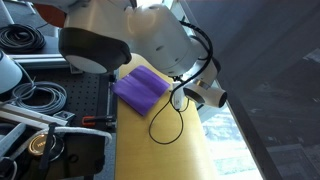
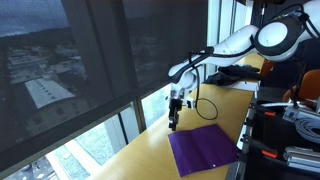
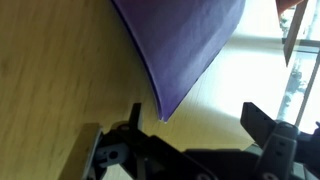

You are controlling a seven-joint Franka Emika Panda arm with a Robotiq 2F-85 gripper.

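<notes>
A purple cloth (image 2: pixel 205 148) lies flat on the wooden table, and it also shows in exterior view 1 as a purple square (image 1: pixel 142 90). In the wrist view one corner of the cloth (image 3: pixel 175 75) points down into the space between the two dark fingers, nearer the left finger (image 3: pixel 135 140). My gripper is open and holds nothing. From exterior view 2, the gripper (image 2: pixel 174 121) hangs close to the tabletop near the cloth's far left corner. In exterior view 1 the arm largely hides the fingers.
A thin black cable (image 1: pixel 166 142) loops from the arm over the table. Beside the table stands a black cart (image 1: pixel 85 95) with coiled cables and tools. Bare wooden tabletop (image 1: pixel 150 165) lies in front of the cloth. Windows and dark blinds (image 2: pixel 80 50) border the far side.
</notes>
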